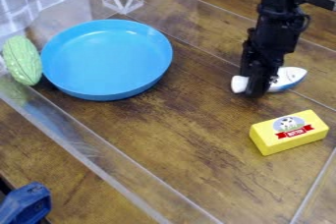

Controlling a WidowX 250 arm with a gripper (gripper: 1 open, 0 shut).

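The black gripper (262,71) reaches down from the top right onto a white and blue elongated object (288,79) lying on the wooden surface. The object is partly hidden behind the dark fingers, which are around or just over its left part. Whether they are closed on it cannot be told.
A yellow butter box (288,131) lies in front of the gripper. A blue round plate (105,56) is on the left, with a green cabbage-like item (22,61) beside it. A blue object (24,205) sits at the lower left. The middle foreground is clear.
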